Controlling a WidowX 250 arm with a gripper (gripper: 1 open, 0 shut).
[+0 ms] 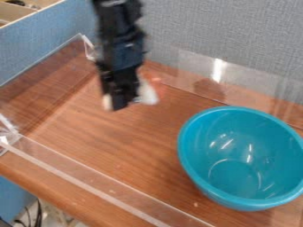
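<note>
My black gripper (129,94) is in the upper middle, blurred, above the wooden table. It is shut on a white-and-orange object (147,92), whose shape is too blurred to tell. A teal bowl (243,168) stands to the lower right of the gripper, with nothing visible inside it.
The bare tabletop (95,142) is clear at the centre and left. A clear strip runs along the front edge, a grey textured wall (236,35) stands at the back, and a blue panel borders the left. Cables lie below the front edge at lower left.
</note>
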